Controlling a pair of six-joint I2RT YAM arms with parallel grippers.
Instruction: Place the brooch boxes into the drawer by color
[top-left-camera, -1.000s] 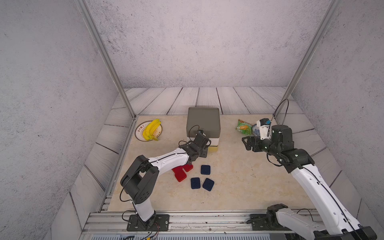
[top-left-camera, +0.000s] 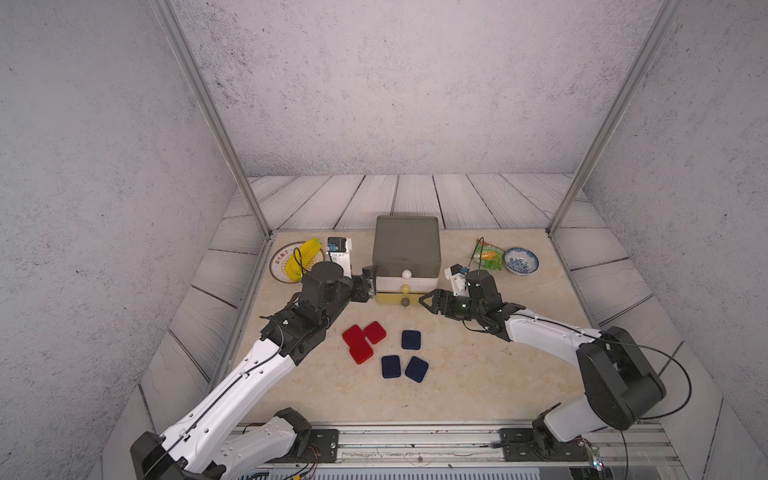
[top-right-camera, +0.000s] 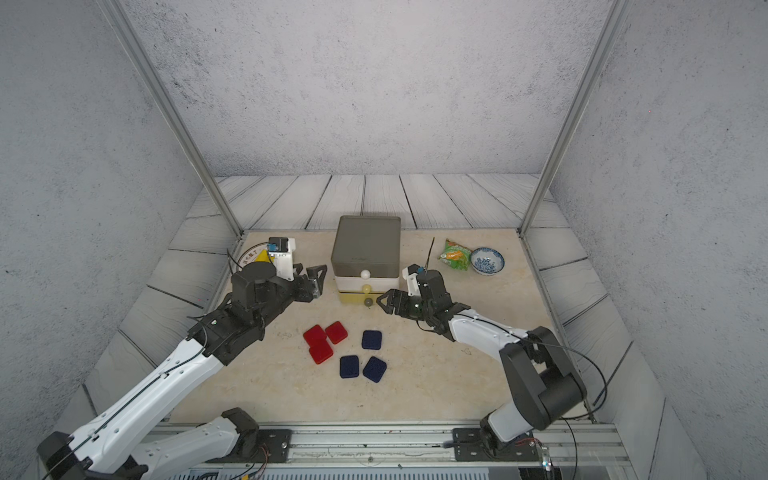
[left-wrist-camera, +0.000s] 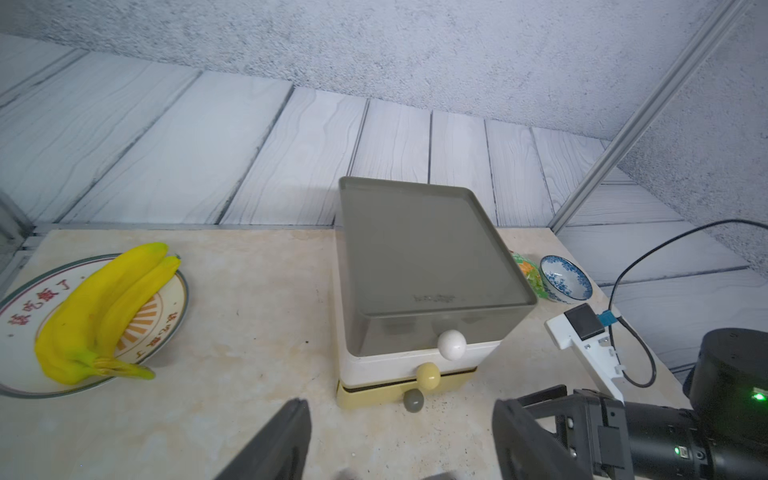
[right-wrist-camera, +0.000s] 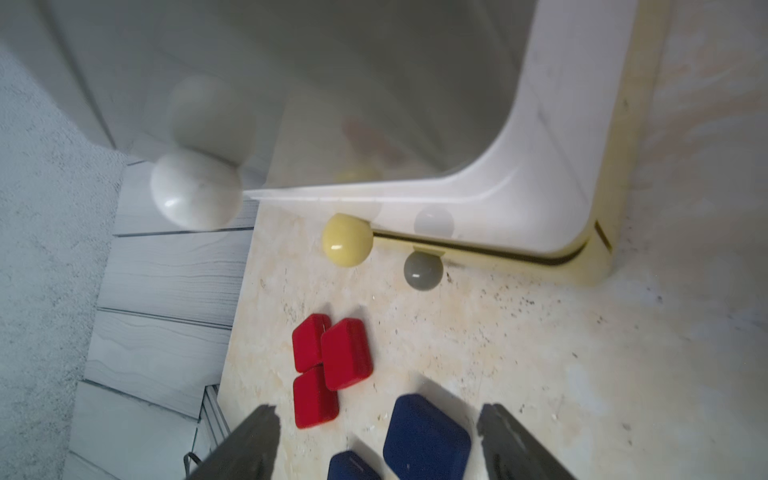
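A drawer box (top-left-camera: 406, 240) stands at the back middle, with a white knob (right-wrist-camera: 194, 189), a yellow knob (right-wrist-camera: 346, 238) and a grey knob (right-wrist-camera: 422, 270); its drawers look closed. In front lie several brooch boxes: red ones (top-left-camera: 361, 349) at left and dark blue ones (top-left-camera: 411, 339) at middle. My left gripper (top-left-camera: 368, 281) is raised left of the drawer box, open with nothing between its fingers. My right gripper (top-left-camera: 428, 301) is at the box's front right beside the knobs, open with nothing between its fingers.
A plate (left-wrist-camera: 20, 352) with bananas (left-wrist-camera: 96, 320) sits at back left. A green packet (top-right-camera: 454, 253) and a patterned bowl (top-right-camera: 487, 261) are at back right. The table (top-left-camera: 496, 376) is clear at front right.
My left arm has risen and drawn back from the drawer front. My right gripper has moved left from near the bowl to the drawer box's front.
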